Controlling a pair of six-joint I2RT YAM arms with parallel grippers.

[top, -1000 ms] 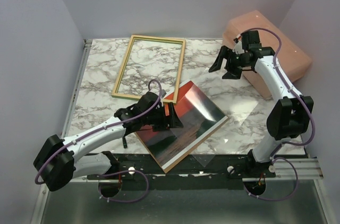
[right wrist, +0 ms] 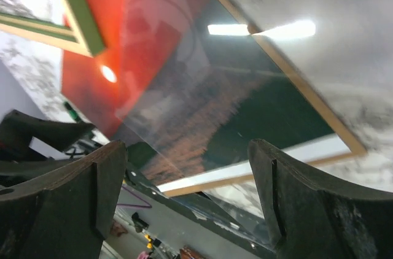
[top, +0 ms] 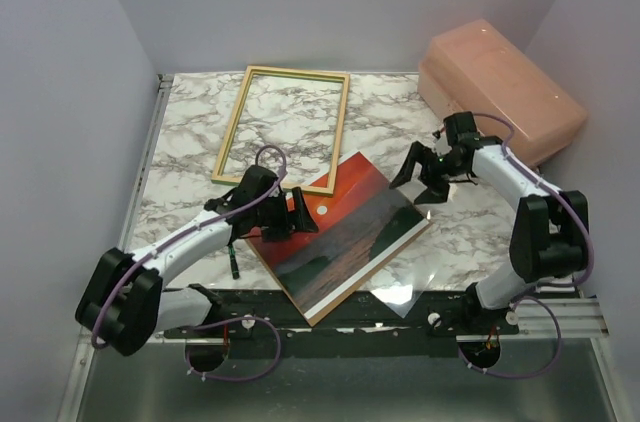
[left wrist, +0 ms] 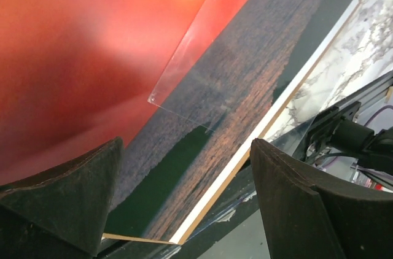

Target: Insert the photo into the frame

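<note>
The photo (top: 340,242) lies on the marble table, red, grey and green with a white strip, on a tan board, under clear sheet material. The gold frame (top: 341,132) lies empty behind it, a corner over the photo. My left gripper (top: 298,214) is above the photo's red part, fingers apart, nothing visible between them; in the left wrist view a transparent sheet's corner shows below. My right gripper (top: 418,172) hovers over the photo's right side, open and empty.
A pink box (top: 500,82) stands at the back right. A dark green pen-like item (top: 234,262) lies left of the photo. Bare marble (top: 185,122) is free at the back left.
My right gripper has moved toward the front, down over the photo's right side. My left gripper has moved leftward over the red part.
</note>
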